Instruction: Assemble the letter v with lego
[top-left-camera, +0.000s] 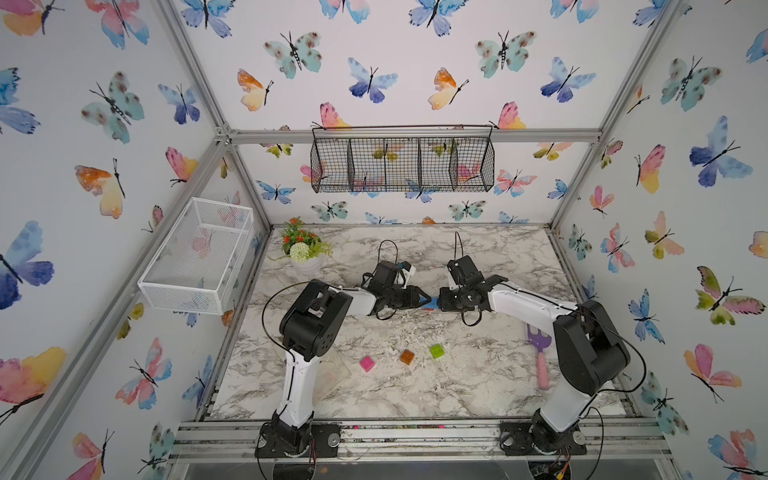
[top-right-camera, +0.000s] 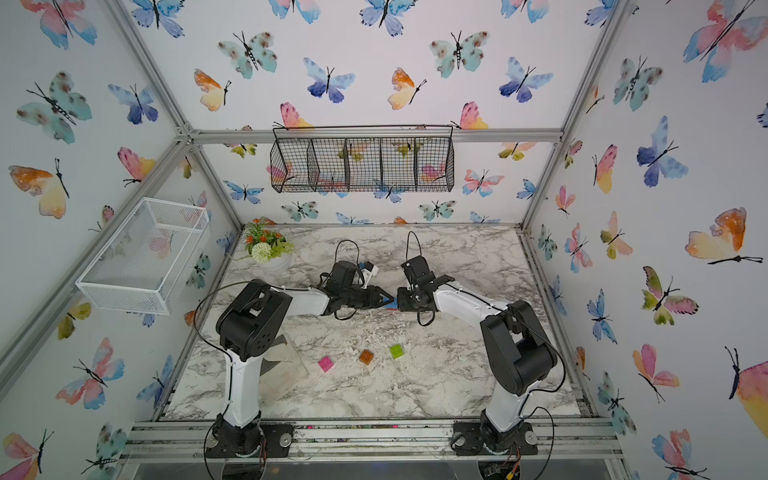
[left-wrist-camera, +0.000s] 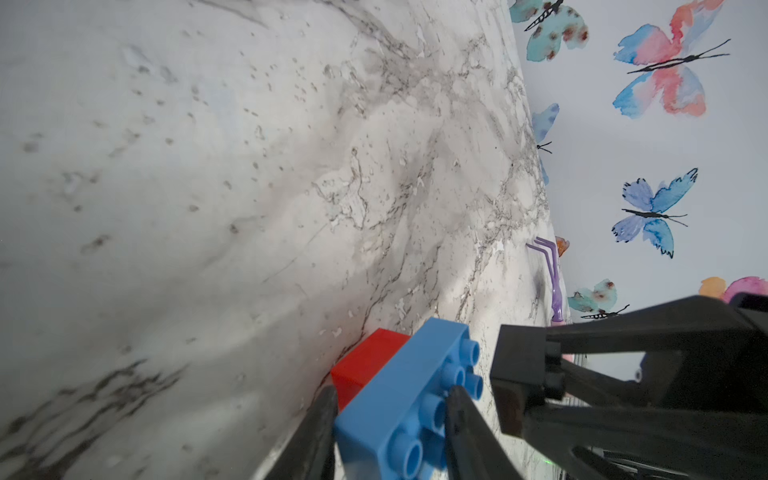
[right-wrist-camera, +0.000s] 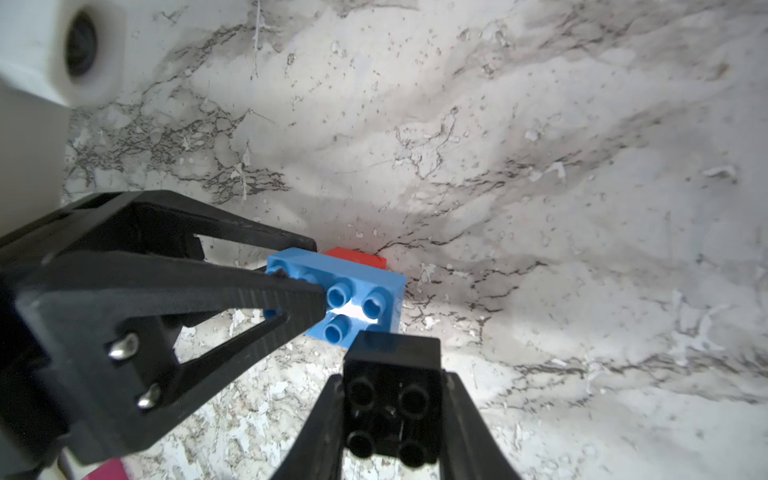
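Note:
In the left wrist view, my left gripper is shut on a long blue brick (left-wrist-camera: 408, 376) whose studs face toward the right arm. A red brick (left-wrist-camera: 368, 360) sits against the blue one's plain side. My right gripper is shut on a small black brick (right-wrist-camera: 392, 392), its studs turned toward the right wrist camera. The black brick is close to the end of the blue brick; a gap shows between them in the left wrist view. Both grippers meet near the table's middle, where the top views show only a sliver of blue.
Pink (top-left-camera: 367, 363), orange-brown (top-left-camera: 407, 357) and green (top-left-camera: 437, 350) bricks lie apart on the table in front of the grippers. A purple fork with a pink handle (top-left-camera: 542, 372) rests beneath the right arm. Flowers (top-left-camera: 301, 248) stand at the back left.

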